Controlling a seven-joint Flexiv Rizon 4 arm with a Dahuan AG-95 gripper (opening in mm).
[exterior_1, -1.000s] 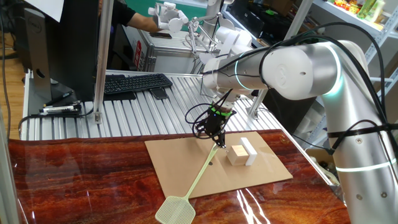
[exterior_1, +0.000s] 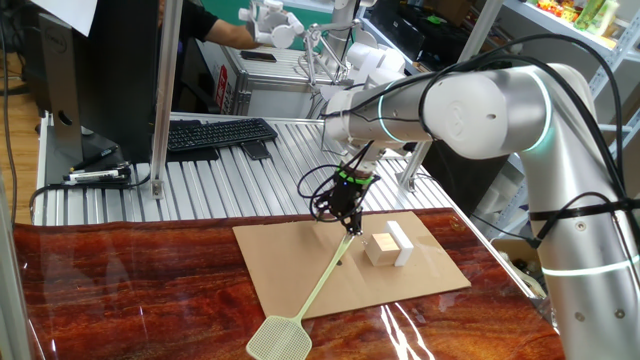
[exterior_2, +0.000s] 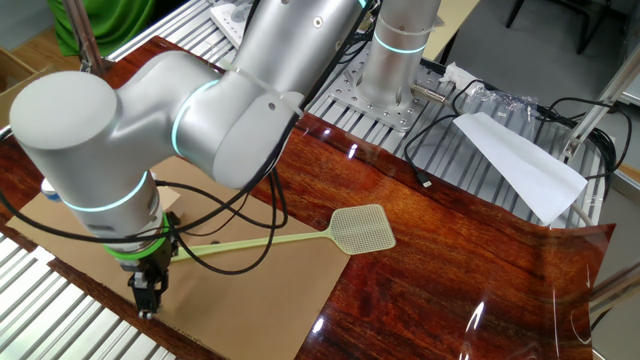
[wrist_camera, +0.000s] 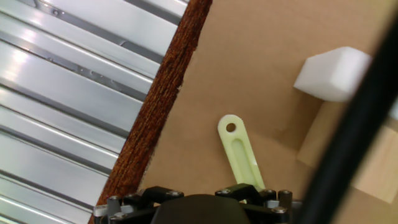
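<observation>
A pale green fly swatter (exterior_1: 316, 284) lies across a brown cardboard sheet, its mesh head (exterior_2: 363, 230) out on the dark wooden table. At the handle's end in exterior view 1 is my gripper (exterior_1: 354, 231), pointing down. From the wrist, the handle's holed tip (wrist_camera: 239, 149) shows beyond the gripper, and the rest of the handle passes beneath the right-hand finger. Black linkages and the body hide the space between the fingertips, so whether they touch or grip the handle is unclear. Exterior view 2 has the gripper (exterior_2: 147, 308) low over the cardboard.
A wooden block (exterior_1: 381, 249) and a white block (exterior_1: 400, 243) stand close beside the gripper on the cardboard (exterior_1: 425, 275). Past the table's edge (wrist_camera: 163, 102) lies a slatted metal surface. A black cable crosses the wrist view's right side. The wooden table's left part is bare.
The swatter's mesh head has shifted very slightly left and toward the camera in exterior view 1. My arm and the blocks look unchanged.
</observation>
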